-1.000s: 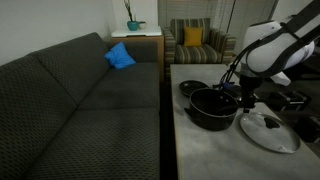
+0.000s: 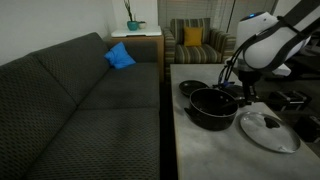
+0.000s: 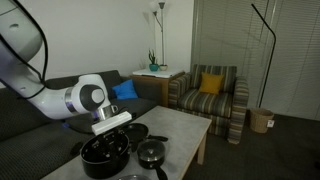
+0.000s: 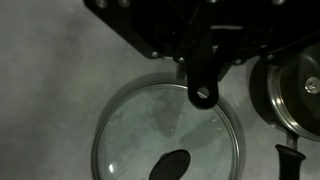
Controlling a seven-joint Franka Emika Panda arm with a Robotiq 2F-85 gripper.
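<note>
A large black pot (image 2: 207, 120) stands on the pale table, with my gripper (image 2: 240, 98) at its right rim. In exterior view 2 the arm comes down over the same pot (image 3: 96, 168). The wrist view shows a black handle-like piece (image 4: 203, 92) with a rounded end and a hole, sticking out from between the fingers. My gripper looks shut on it; whether it belongs to the pot cannot be told. Beside it lies a glass lid (image 4: 130, 125) with a black knob (image 4: 170, 165), flat on the table. The fingertips are mostly hidden in shadow.
A smaller saucepan (image 3: 151, 151) with a dark handle sits near the pot, and a black frying pan (image 3: 135, 131) lies behind. A grey sofa (image 2: 85, 110) runs along one side of the table. Bare tabletop (image 2: 205, 158) shows at the near end.
The white arm above the gripper has shifted and tilted slightly, while the gripper stays at the pot's right side. The pot and lid show no clear movement.
</note>
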